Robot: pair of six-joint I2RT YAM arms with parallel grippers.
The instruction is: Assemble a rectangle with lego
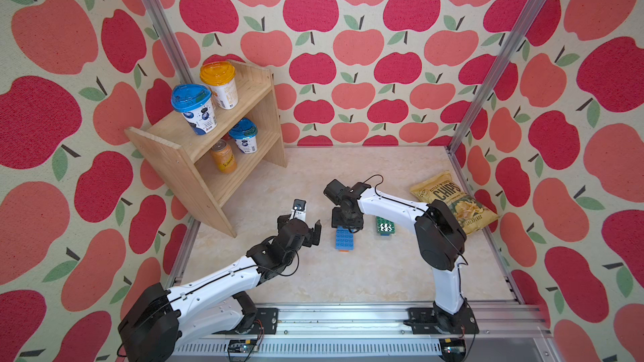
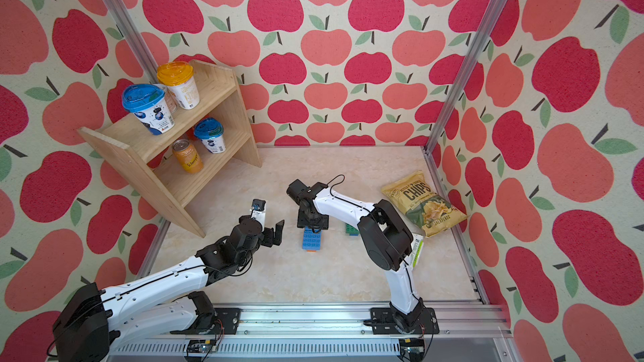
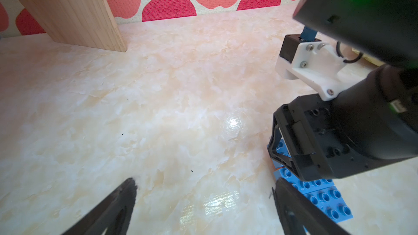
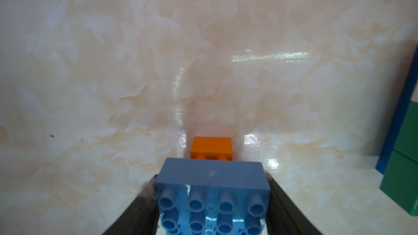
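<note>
My right gripper is shut on a blue brick, its studs facing the camera. An orange brick shows past the held brick's far edge. In the top left view the right gripper is at the far end of blue bricks, with orange under their near end. The left wrist view shows studded blue bricks in a row below the right gripper; whether the held brick touches them I cannot tell. To the left, my left gripper stands open, nothing visible between its spread fingers.
A green brick block lies right of the blue bricks, beneath the right arm. A chips bag rests at the table's right edge. At the left stands a wooden shelf with cups and a can. The table's middle back is clear.
</note>
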